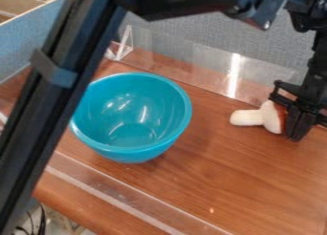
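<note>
A toy mushroom (255,117) with a white stem and reddish cap lies on its side on the wooden table, at the right. My gripper (289,120) is lowered over its cap end, which it largely hides; whether the fingers touch the cap or are closed on it is hard to tell. An empty turquoise bowl (133,115) sits on the table, left of the mushroom.
A dark arm segment (52,96) crosses the left of the view. A clear strip runs along the back edge before a grey padded wall (217,38). A wooden box (15,14) is at top left. The front right of the table is clear.
</note>
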